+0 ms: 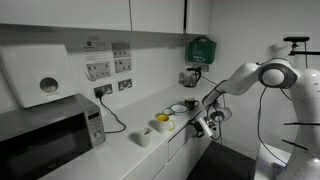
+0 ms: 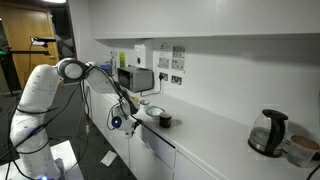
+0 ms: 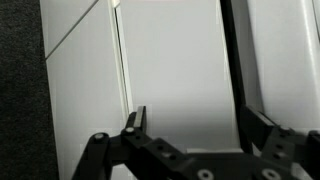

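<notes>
My gripper stands open in the wrist view, its two dark fingers well apart with no object visible between them. Behind them is a flat white cabinet front (image 3: 175,65). A narrow dark gap (image 3: 234,50) runs along the right side of this panel, and the right finger (image 3: 252,124) appears close to it. In exterior view 1 the arm (image 1: 270,75) reaches down to the front of the cabinets, below the counter edge. Exterior view 2 shows the gripper end low beside the cabinet fronts, too small to tell whether it touches them.
On the counter (image 2: 210,130) stand a microwave (image 1: 50,133), a yellow-handled mug (image 1: 165,123), a pale cup (image 1: 145,136), bowls (image 1: 178,108), a dark pot (image 2: 165,119) and a kettle (image 2: 267,132). The floor (image 2: 85,165) before the cabinets is mostly clear.
</notes>
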